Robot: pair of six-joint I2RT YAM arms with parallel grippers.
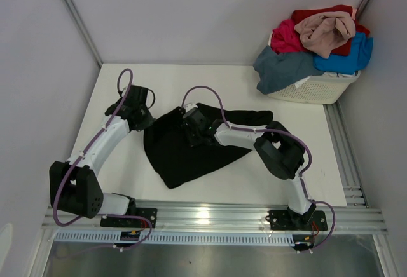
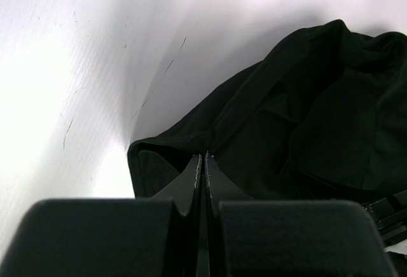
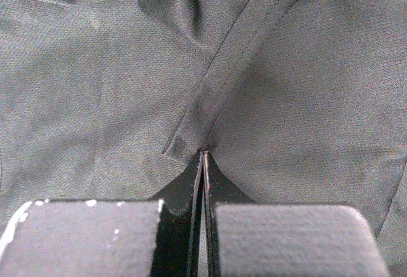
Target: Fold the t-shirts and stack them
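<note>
A black t-shirt [image 1: 191, 162] lies spread and rumpled over the middle of the white table. At its left corner my left gripper [image 1: 151, 123] is shut; in the left wrist view the shirt's raised edge [image 2: 191, 138] meets the closed fingertips, a fold of cloth pinched there. My right gripper [image 1: 191, 142] reaches down onto the shirt's left-middle part, also shut. The right wrist view has a stitched hem [image 3: 232, 74] running down to the fingertips, where the cloth gathers. How much fabric sits between either pair of fingers is hidden.
A white laundry basket [image 1: 311, 90] heaped with red, pink, blue and grey-teal clothes stands at the back right. Bare table [image 1: 210, 77] shows behind the shirt and along the right side. The right forearm passes over the shirt's right part.
</note>
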